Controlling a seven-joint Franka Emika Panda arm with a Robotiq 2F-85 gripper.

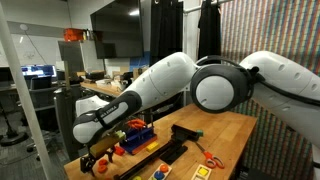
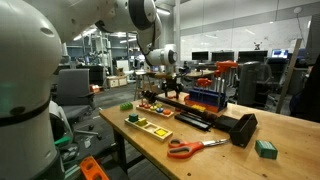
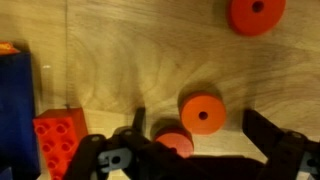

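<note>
In the wrist view, my gripper stands open low over the wooden table. Between its two dark fingers lies an orange-red disc (image 3: pixel 203 114) with a small centre hole. A second red disc (image 3: pixel 172 141) sits beside it, nearer the gripper body and partly covered by the left finger. Farther off, at the top edge, is a larger-looking red disc (image 3: pixel 256 12). A red toy brick (image 3: pixel 60 142) with studs lies to the left. In exterior view 1 the gripper (image 1: pixel 92 162) is down at the near left of the table.
A blue bin (image 3: pixel 15 112) stands at the left edge of the wrist view. Red-handled scissors (image 2: pixel 195 148), a wooden tray with coloured pieces (image 2: pixel 148 126), a black box (image 2: pixel 243 129) and a green block (image 2: pixel 266 149) occupy the table. Its far right in exterior view 1 is bare.
</note>
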